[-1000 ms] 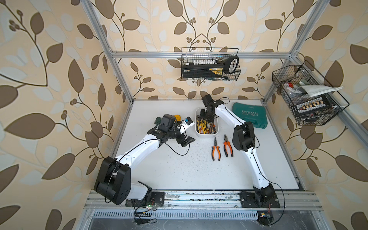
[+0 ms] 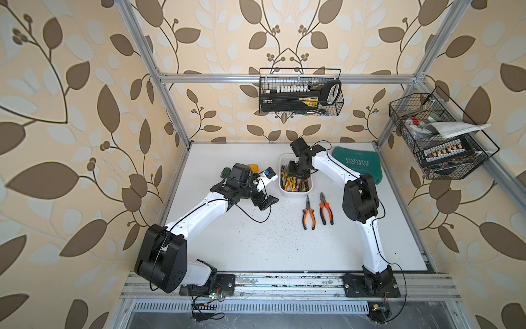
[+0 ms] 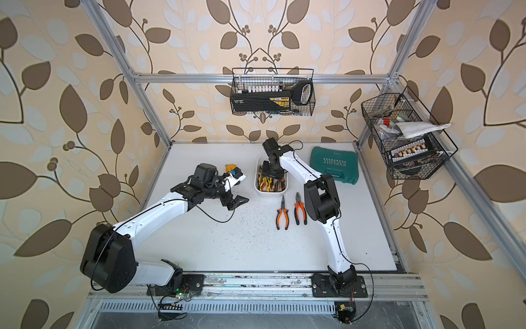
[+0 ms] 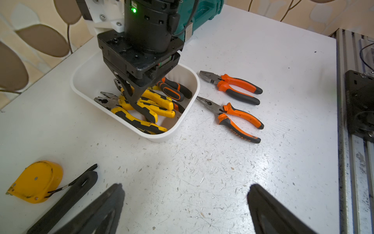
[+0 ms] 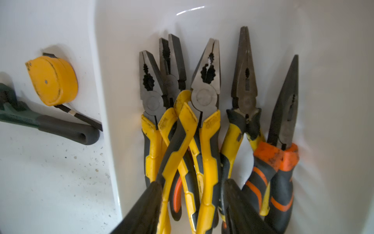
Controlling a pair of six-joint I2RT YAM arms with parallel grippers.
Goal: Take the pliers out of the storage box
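The white storage box (image 5: 331,156) holds several pliers, most of them yellow and black. In the right wrist view, a yellow combination pliers (image 5: 204,95) lies on top, its spread handles reaching down between the fingers of my right gripper. Those fingers stand apart, a gap showing at the handles' sides, and they dip into the box. At the box's right are long-nose pliers with yellow handles (image 5: 245,78) and an orange-black pair (image 5: 286,113). My left gripper is open and empty above bare table, left of the box.
Two orange-black pliers, a combination pair (image 4: 233,87) and a long-nose pair (image 4: 229,115), lie on the table in front of the box. A tape measure (image 4: 39,181) and a dark-handled tool (image 4: 70,197) lie left. A green case (image 2: 357,164) is behind right. The front table is otherwise clear.
The right arm's elbow has shifted to the right, and its gripper has moved slightly right and toward the front over the box. My left arm has stayed still.
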